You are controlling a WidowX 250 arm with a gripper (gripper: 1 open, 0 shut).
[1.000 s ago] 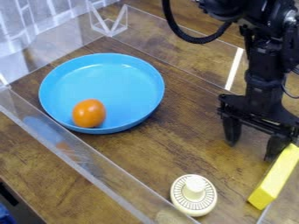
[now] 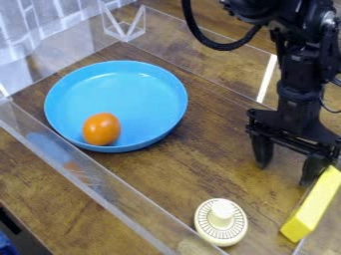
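My black gripper [image 2: 288, 159] is low over the wooden table at the right, its fingers apart, with the right finger touching or very near the upper end of a yellow block [image 2: 309, 211]. Whether anything is between the fingers is unclear, but the block lies mostly outside them, along the right edge. A blue plate [image 2: 131, 93] at upper left holds an orange egg-shaped object [image 2: 102, 129]. A white round object with a knob [image 2: 220, 227] stands at the bottom.
Bare wood [image 2: 173, 169] fills the middle of the table. Clear barriers run along the left and lower left. A white strip and black cable are at the top right.
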